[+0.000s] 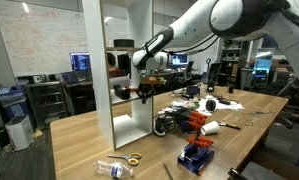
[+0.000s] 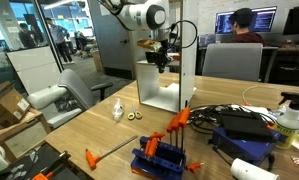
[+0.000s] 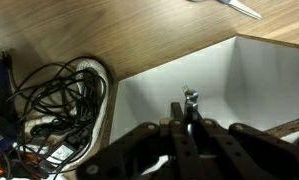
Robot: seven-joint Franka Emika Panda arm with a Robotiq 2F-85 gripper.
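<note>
In the wrist view my gripper reaches over the pale interior of a white shelf unit (image 3: 144, 92). Its fingers are closed around a small, narrow grey object (image 3: 191, 97), too small to identify. In exterior view 1 the gripper (image 1: 142, 93) hangs in the opening of the white shelf unit (image 1: 121, 131), above its bottom board. From the other side, exterior view 2 shows the gripper (image 2: 161, 67) over the low part of the same unit; what it holds cannot be made out there.
Scissors (image 1: 134, 160) and a clear bottle (image 1: 113, 168) lie on the table before the shelf. A cable tangle (image 3: 64, 105) lies beside it. A blue crate (image 2: 159, 161) with orange-handled tools and a spray bottle (image 2: 289, 116) stand farther off.
</note>
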